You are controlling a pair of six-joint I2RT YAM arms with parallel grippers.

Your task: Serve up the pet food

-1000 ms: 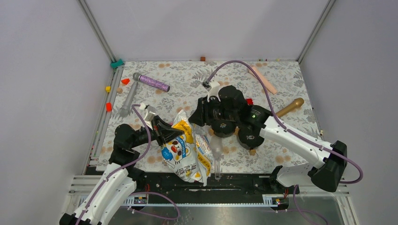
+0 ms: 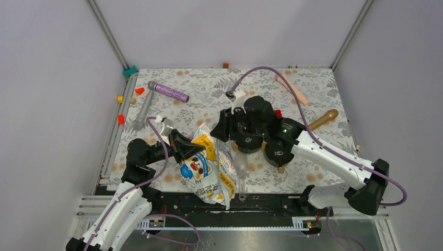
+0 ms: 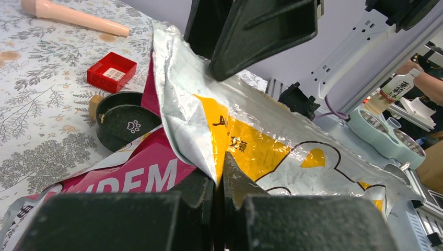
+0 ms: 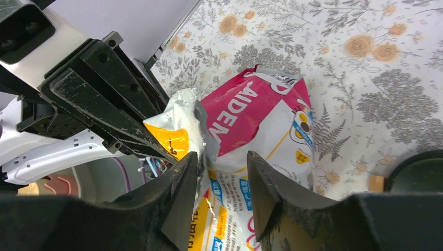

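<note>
The crumpled pet food bag (image 2: 201,172), white, yellow and magenta, is held up at the near edge by my left gripper (image 2: 190,149), shut on it; in the left wrist view its foil fills the space at the fingertips (image 3: 232,172). My right gripper is part open over the bag's upper folded edge, a finger close against the foil; whether it grips any is unclear. Two black bowls (image 2: 248,144) with paw prints sit right of the bag, partly under the right arm.
A red box (image 3: 107,68), a gold handle (image 2: 326,117), a pink rod (image 2: 292,89) and a purple glitter tube (image 2: 170,92) lie around. A clear tube (image 2: 241,178) is beside the bag. The back middle is clear.
My right arm has shifted slightly down-right over the last second. The left gripper and bag are nearly still.
</note>
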